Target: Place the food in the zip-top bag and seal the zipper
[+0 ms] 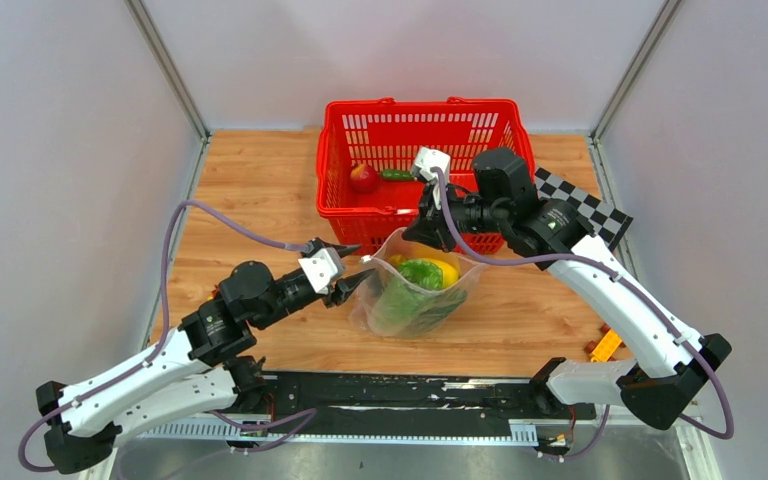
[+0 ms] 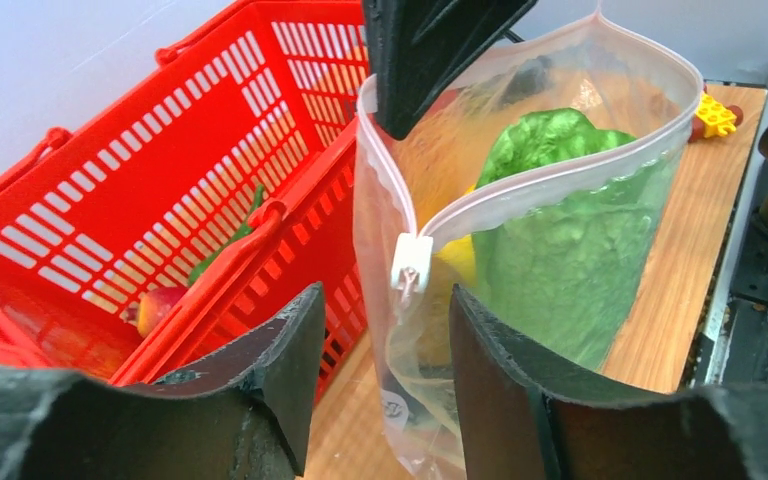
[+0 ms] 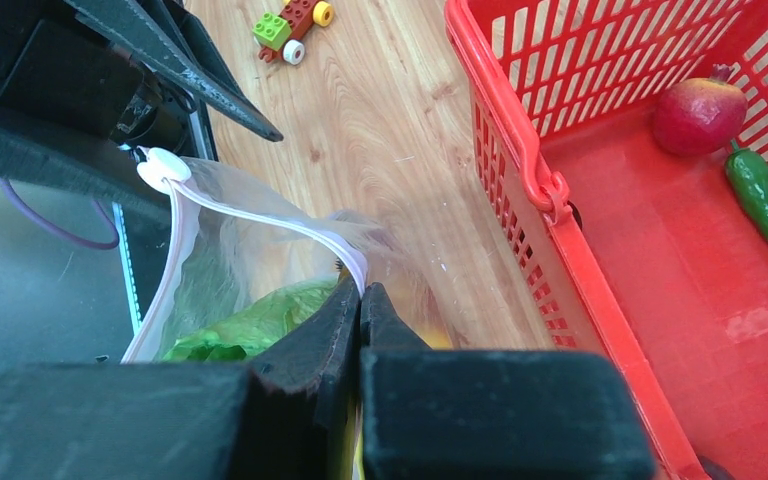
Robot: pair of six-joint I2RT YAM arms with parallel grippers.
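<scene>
The clear zip top bag [image 1: 410, 305] stands in the middle of the table, its mouth gaping. Inside it show a leafy green vegetable [image 2: 570, 250] and a yellow item [image 1: 444, 271]. At the bag's left corner is the white zipper slider [image 2: 412, 262]. My left gripper is open there, its fingers apart on either side of the bag's corner and touching neither the slider nor the film as far as I see. Pinched in my right gripper is the bag's rim at the far side, the fingers shut together on the thin edge.
Behind the bag stands the red basket [image 1: 335, 212], holding a pomegranate [image 3: 698, 115] and a green chili [image 3: 766, 205]. Toy bricks [image 3: 295, 28] lie at the left, a yellow piece [image 1: 605, 346] at the right. A checkered board [image 1: 585, 208] sits back right. Table space left of the bag has my left arm reaching over it.
</scene>
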